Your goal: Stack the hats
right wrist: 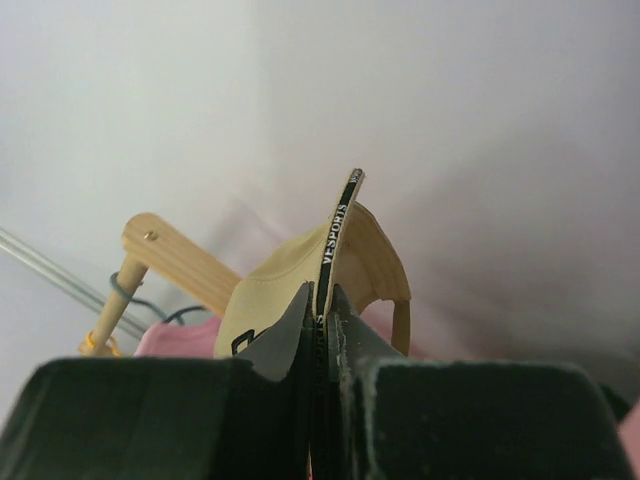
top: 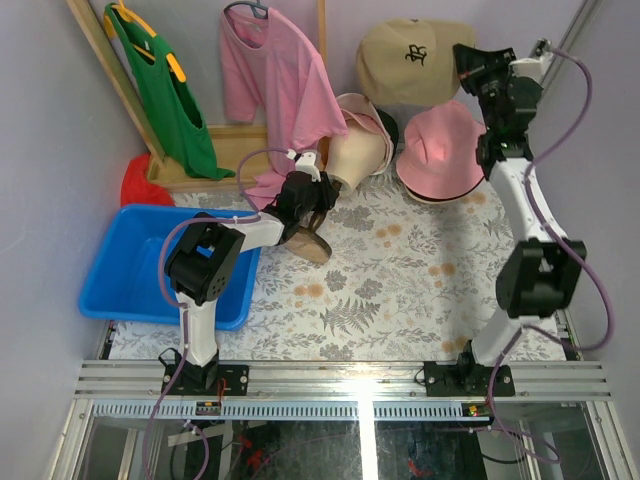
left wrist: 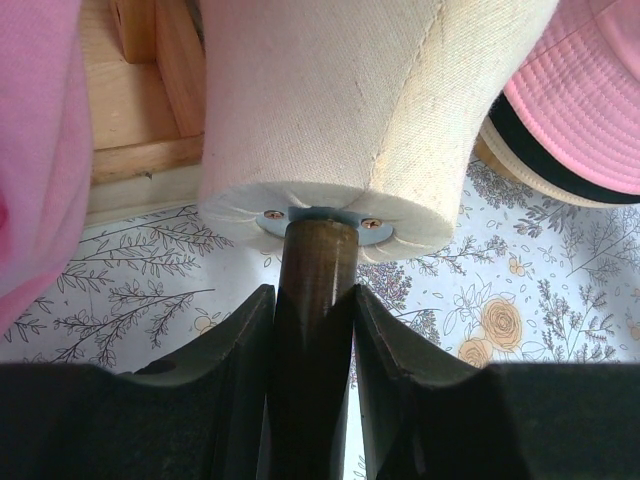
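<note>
A tan cap (top: pixel 412 62) with a dark logo hangs in the air at the back, its right edge in my right gripper (top: pixel 466 62). In the right wrist view the fingers pinch the cap's dark lettered band (right wrist: pixel 332 250). Below and to its right, pink hats (top: pixel 440 150) rest stacked on the table. My left gripper is shut on the dark wooden post (left wrist: pixel 316 262) of a cream dummy head (left wrist: pixel 330 100). That head (top: pixel 352 160) lies tilted, with a cream and pink hat (top: pixel 372 115) on it.
A blue bin (top: pixel 140 220) fills the left side, under my left arm. A pink shirt (top: pixel 280 70) and green top (top: pixel 160 90) hang from a wooden rack (top: pixel 230 140) at the back left. The patterned table (top: pixel 400 290) is clear in the middle and front right.
</note>
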